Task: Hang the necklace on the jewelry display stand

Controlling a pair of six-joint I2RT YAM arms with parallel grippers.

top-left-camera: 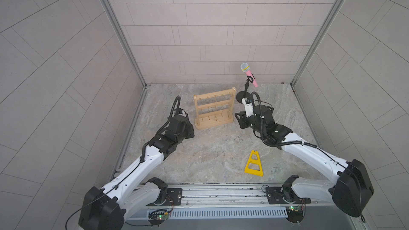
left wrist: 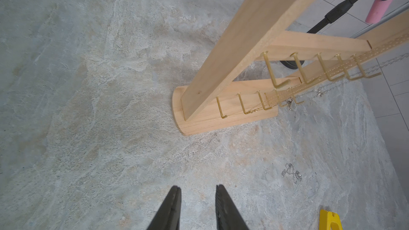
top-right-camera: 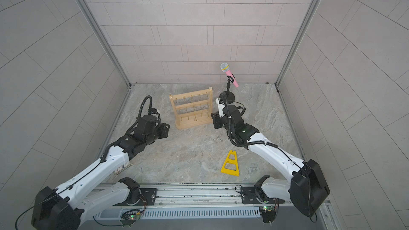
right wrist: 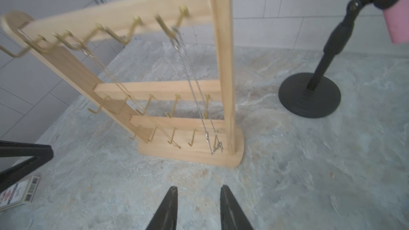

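Note:
The wooden display stand [top-left-camera: 215, 119] has rows of gold hooks, with gold and silver chains [right wrist: 187, 72] hanging on it. Another small silver chain [left wrist: 291, 173] lies on the floor of the workspace, seen in the left wrist view. My left gripper is at the stand's left, above the surface, its fingers apart with nothing between them. My right gripper is in front of the stand's right side, also open and empty.
A pink microphone [top-right-camera: 232, 76] on a black stand [right wrist: 309, 95] stands behind right of the display stand. A yellow triangular piece [top-left-camera: 254, 170] lies at the front right. The front middle is clear.

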